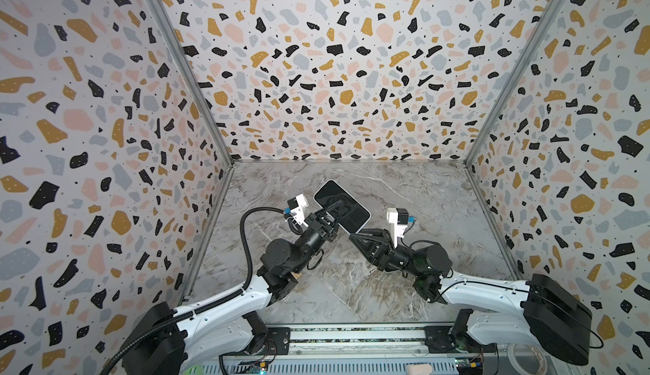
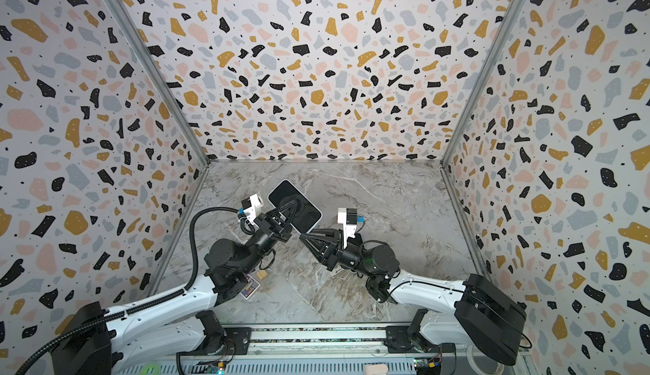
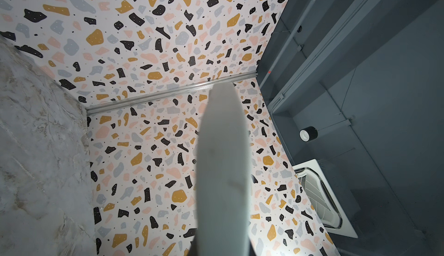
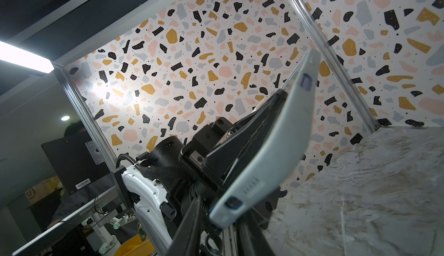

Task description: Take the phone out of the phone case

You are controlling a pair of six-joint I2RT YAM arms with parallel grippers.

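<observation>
The phone in its pale case (image 1: 355, 217) is held up, tilted, by my left gripper (image 1: 336, 209), which is shut on it; in the top right view the dark screen (image 2: 304, 215) faces the cameras. A blurred pale edge (image 3: 222, 172) fills the middle of the left wrist view. The right wrist view shows the case's side (image 4: 282, 145) with openings along it. My right gripper (image 1: 355, 238) is just below the phone's lower corner, part open; whether it touches the case is unclear.
A small printed card (image 2: 248, 287) and a tan block (image 2: 261, 274) lie on the marble table (image 2: 386, 192) by my left arm. The back and right of the table are clear; patterned walls enclose three sides.
</observation>
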